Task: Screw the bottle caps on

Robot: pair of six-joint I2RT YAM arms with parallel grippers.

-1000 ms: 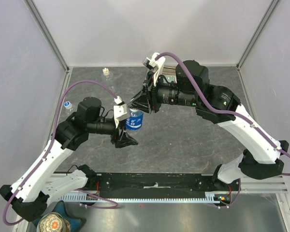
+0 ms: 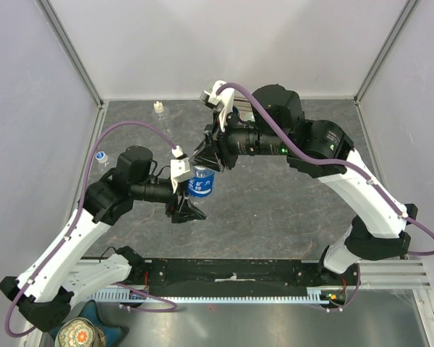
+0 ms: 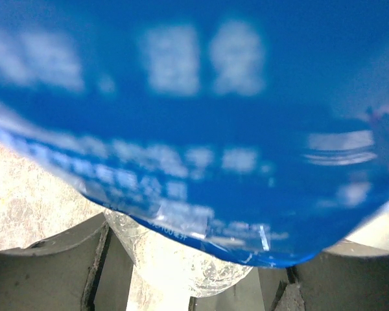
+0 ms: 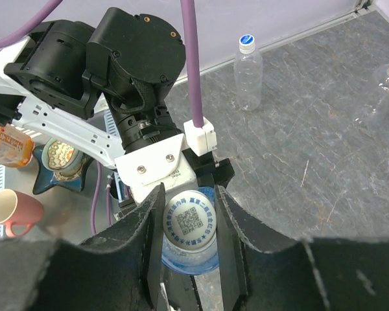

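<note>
A clear bottle with a blue label (image 2: 201,182) hangs above the table, with my left gripper (image 2: 194,199) shut on it. In the left wrist view its blue label (image 3: 181,129) fills most of the picture, and clear plastic (image 3: 181,259) shows between the fingers. The white cap (image 4: 189,221), printed with a square code, sits at the bottle's top. My right gripper has one finger on each side of this cap, very close to it. Whether both fingers press on it, I cannot tell. From the top view, the right gripper (image 2: 208,155) covers the bottle's upper end.
A clear bottle with a blue-and-white cap (image 4: 248,78) stands at the table's left side. Another clear bottle with a pale top (image 2: 159,114) stands farther back. Most of the grey table (image 2: 275,210) is free. A pink mug (image 4: 13,210) lies beyond the front edge.
My right arm has shifted slightly left, and its wrist has turned around the bottle's top. The left arm and the bottle have stayed almost where they were.
</note>
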